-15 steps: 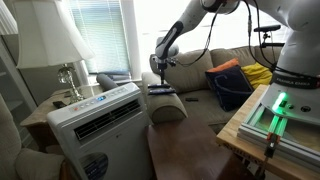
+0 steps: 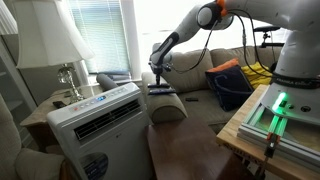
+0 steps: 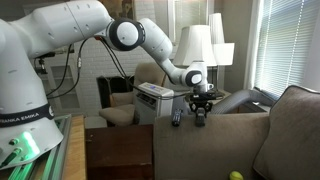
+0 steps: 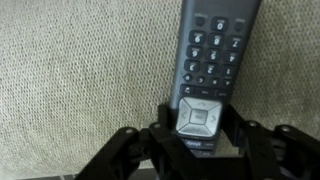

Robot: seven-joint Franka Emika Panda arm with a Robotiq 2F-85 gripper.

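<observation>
In the wrist view a dark handset with a number keypad (image 4: 212,50) lies on beige woven fabric, keys upward. The fingers of my gripper come in from below, one along each long side of it. They sit close against its edges, and whether they press on it cannot be told. From the second exterior view, the gripper (image 3: 200,98) is low over the sofa, just above a dark upright-looking object (image 3: 200,118). Seen from the first exterior view, it hangs by the sofa arm, its tips small and dark.
A second dark object (image 3: 176,117) is beside the gripper on the sofa. A white boxy appliance (image 2: 103,128) and a lamp (image 2: 65,75) are left of the sofa arm. Orange and dark blue cushions (image 2: 229,88) lie to the right.
The wrist end of my arm has come down and slightly left toward the sofa arm, and the forearm slopes more flatly. The furniture and other objects look unmoved.
</observation>
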